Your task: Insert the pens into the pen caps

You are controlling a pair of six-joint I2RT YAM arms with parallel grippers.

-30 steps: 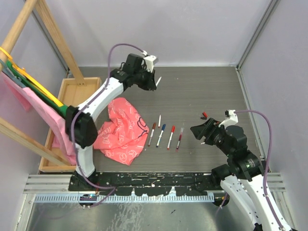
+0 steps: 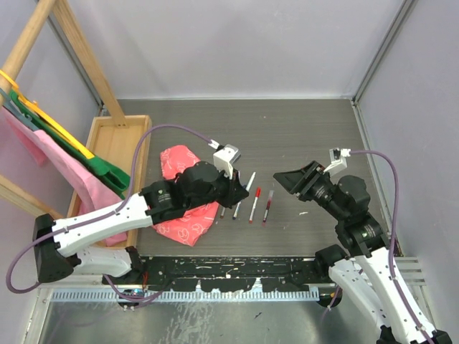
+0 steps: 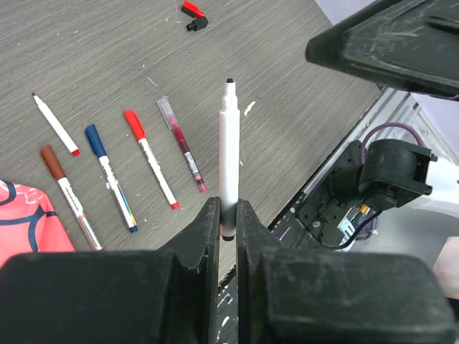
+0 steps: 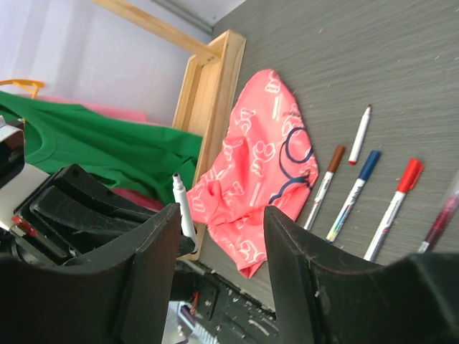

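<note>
In my left gripper, shut around its lower end, an uncapped white pen (image 3: pixel 229 143) points its black tip away from the fingers. My right gripper has its fingers parted with nothing between them; in the top view it hangs to the right of the held pen. On the table lie a red-capped pen (image 3: pixel 152 159), a blue-capped pen (image 3: pixel 111 178), a brown-capped pen (image 3: pixel 71 197) and a dark-red pen with a clear cap (image 3: pixel 182 145). A short white pen with a red end (image 4: pixel 361 135) lies apart. Loose red (image 3: pixel 192 9) and black (image 3: pixel 197 24) caps rest together farther off.
A crumpled red patterned cloth (image 4: pixel 265 158) lies left of the pens, beside a wooden frame (image 2: pixel 136 172) hung with cloths. Bare table spreads behind the pens and between them and the right wall.
My left gripper has swung forward toward the near side with the white pen, now over the cloth and pens. My right gripper has shifted left and slightly away from the near edge.
</note>
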